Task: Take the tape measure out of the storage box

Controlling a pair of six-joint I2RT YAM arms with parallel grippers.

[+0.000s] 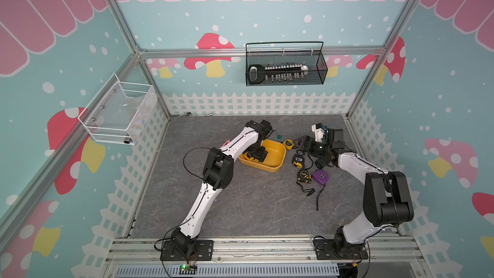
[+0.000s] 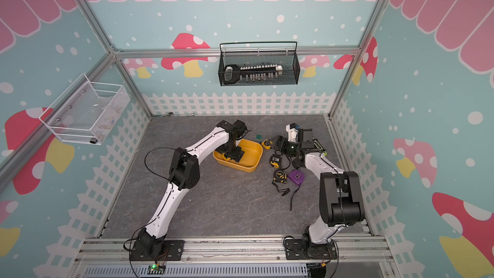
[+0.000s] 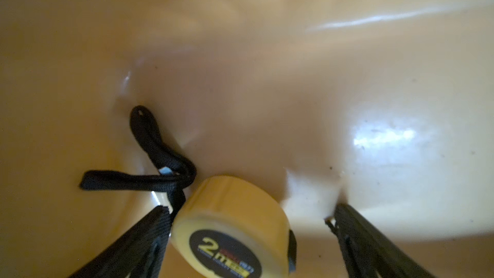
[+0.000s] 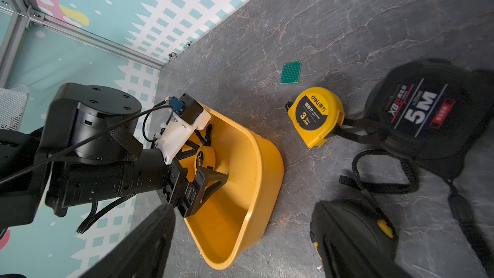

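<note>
Inside the yellow storage box (image 1: 272, 159) my left gripper is open, lowered around a yellow 2m tape measure (image 3: 231, 216) with a black strap (image 3: 151, 139) lying beside it. One finger is close by the tape's left side; the other stands apart on the right. My right gripper hangs open above the tape measures outside the box, nothing held.
Right of the box lie a yellow 3m tape (image 4: 314, 110), a black 5M tape (image 4: 422, 103), more black-and-yellow tapes (image 1: 303, 176) and a purple one (image 1: 320, 177). A small green board (image 4: 290, 72) lies behind. The front and left table are clear.
</note>
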